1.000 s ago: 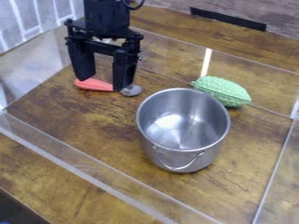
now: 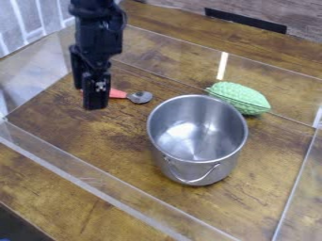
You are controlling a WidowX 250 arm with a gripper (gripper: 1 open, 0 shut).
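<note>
My black gripper (image 2: 94, 92) hangs open over the left part of the wooden board, its fingers pointing down. Just right of it, partly behind it, lies a utensil with a red handle (image 2: 117, 93) and a round metal head (image 2: 141, 97). A steel pot (image 2: 195, 136) with a wire handle stands at the centre right. A green bumpy toy vegetable (image 2: 239, 98) lies behind the pot to the right.
Clear plastic edging runs along the wooden surface (image 2: 88, 160) on several sides. The front left of the board is bare, as is the strip at the back.
My gripper has turned and shifted left, now narrower in view, uncovering more of the metal head. The pot and green toy have not moved.
</note>
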